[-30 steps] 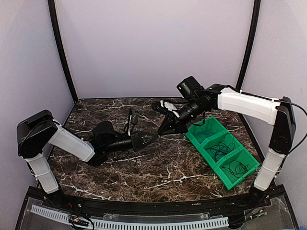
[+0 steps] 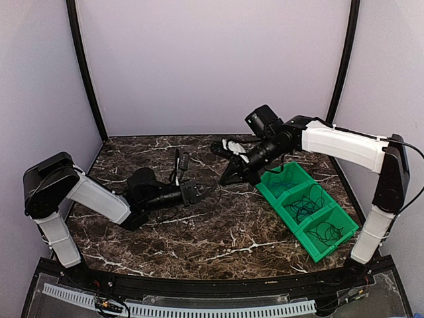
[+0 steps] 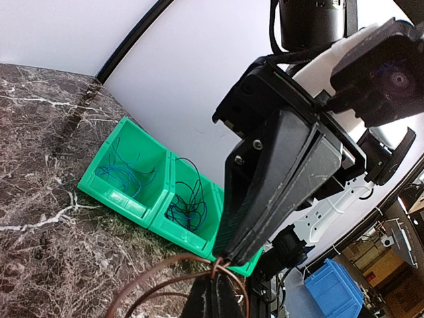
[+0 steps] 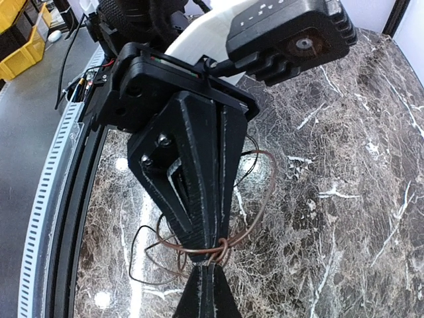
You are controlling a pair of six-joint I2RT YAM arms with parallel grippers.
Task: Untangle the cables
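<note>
A thin brown cable (image 3: 159,266) is looped and crossed in a small tangle between my two grippers, above the table. My left gripper is shut, with cable strands at its fingertips. From the other side comes my right gripper, also shut at the same tangle, its tips almost meeting the left ones. In the right wrist view the brown cable (image 4: 265,199) bows out around the left gripper's fingers (image 4: 202,179), and loose loops hang below. From the top view the cable is faint against the dark marble.
A green bin (image 2: 306,211) with three compartments stands at the right of the table. Blue cables (image 3: 122,173) lie in one compartment and dark cables (image 2: 324,232) in others. The marble table (image 2: 192,248) is clear in front of the grippers.
In the top view my left gripper has drawn slightly left, away from the right gripper's tip. The right arm and the green bin look almost unchanged.
</note>
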